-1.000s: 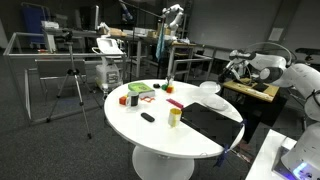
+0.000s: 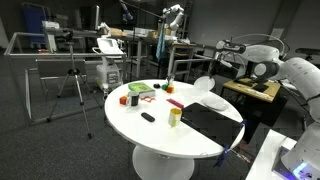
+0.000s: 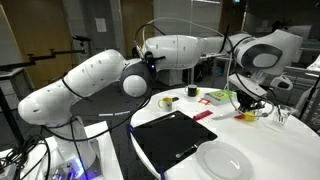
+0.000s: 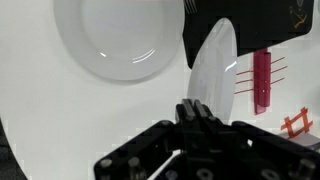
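Observation:
One white plate [image 4: 217, 65] stands on edge, tilted, at the tips of my gripper, which is shut on its thin rim. In exterior view 1 this held plate [image 2: 204, 84] hangs over the table's far right side, beneath the end of my arm. A second white plate [image 4: 110, 40] lies flat on the table, left of the held one in the wrist view. The same flat plate [image 3: 226, 160] is near the front in exterior view 2. The exact contact at the rim is small and hard to make out.
A black mat [image 2: 212, 122] covers part of the round white table [image 2: 150, 133]. Around it stand a yellow cup [image 2: 175, 117], a green tray [image 2: 140, 88], a red object [image 4: 262, 78] and several smaller things. Bare tabletop shows left of the mat.
My arm has moved left and a little upward in exterior view 1, carrying the held plate with it. The flat plate and other table objects stay in place.

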